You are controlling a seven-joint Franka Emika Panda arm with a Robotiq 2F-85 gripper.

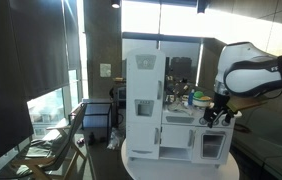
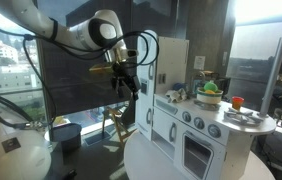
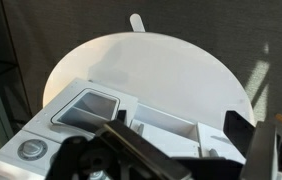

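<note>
A white toy kitchen (image 1: 169, 137) stands on a round white table (image 2: 143, 153), with a tall fridge section and a lower part with knobs and an oven door (image 2: 196, 155). My gripper (image 2: 128, 88) hangs in the air in front of the kitchen. In the wrist view, the gripper is open and nothing shows between its fingers. Below it are the kitchen's front and the oven window (image 3: 88, 106). In exterior view 1, it appears in front of the oven side.
A green-topped pot (image 2: 209, 95), a red cup (image 2: 237, 102) and metal items (image 2: 245, 117) sit on the kitchen's counter. A wooden chair (image 1: 56, 150) stands to the left in exterior view 1. The table's front part (image 3: 171, 70) is clear.
</note>
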